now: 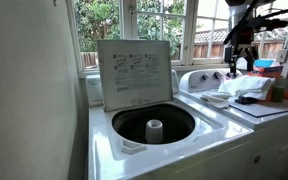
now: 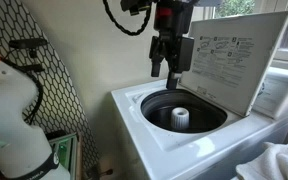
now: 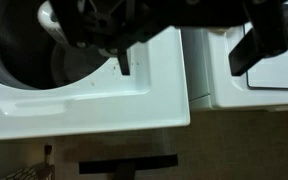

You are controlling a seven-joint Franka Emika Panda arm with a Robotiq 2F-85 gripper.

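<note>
My gripper (image 2: 164,78) hangs in the air with its dark fingers apart and nothing between them. The wrist view also shows a wide space between the fingers. A white top-load washer (image 1: 109,135) stands with its lid (image 1: 139,75) raised. Its round dark tub (image 2: 164,106) is uncovered, and a white agitator (image 2: 180,120) rises in the middle. No cloth shows in the visible part of the tub. White cloth (image 2: 274,163) lies heaped at the lower right of the second exterior view, apart from the gripper.
Beside the washer is a second white machine (image 1: 269,117), with a narrow gap between them in the wrist view. Near the cloth are a green item (image 1: 278,93) and a red-orange item (image 1: 271,71). Windows (image 1: 162,27) line the back; a bare wall bounds the left.
</note>
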